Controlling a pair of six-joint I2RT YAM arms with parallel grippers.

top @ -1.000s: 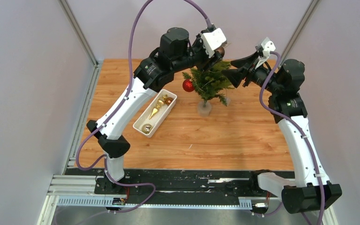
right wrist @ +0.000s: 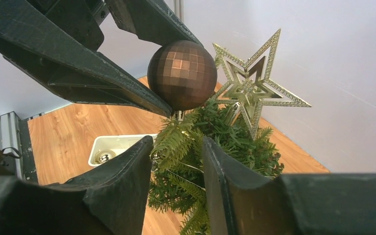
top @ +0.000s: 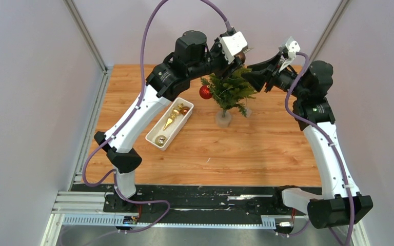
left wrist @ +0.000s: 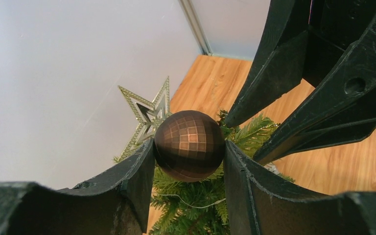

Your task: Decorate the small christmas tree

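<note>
A shiny brown bauble (left wrist: 190,146) is pinched between the fingertips of my left gripper, which is shut on it. It hovers close above the small Christmas tree (top: 230,92), its metal cap (right wrist: 178,115) facing down toward a green branch tip (right wrist: 176,142). My right gripper is part open, and that branch tip shows between its fingers in the right wrist view; whether they touch it I cannot tell. A gold star (right wrist: 247,83) tops the tree. A red bauble (top: 205,92) hangs on its left side.
Left of the tree, a white tray (top: 149,136) holds several gold and copper ornaments. Both grippers are close together around the treetop. The wooden table (top: 246,159) is clear in front of the tree.
My right arm has shifted slightly beside the tree. My left arm and the brown bauble have stayed put.
</note>
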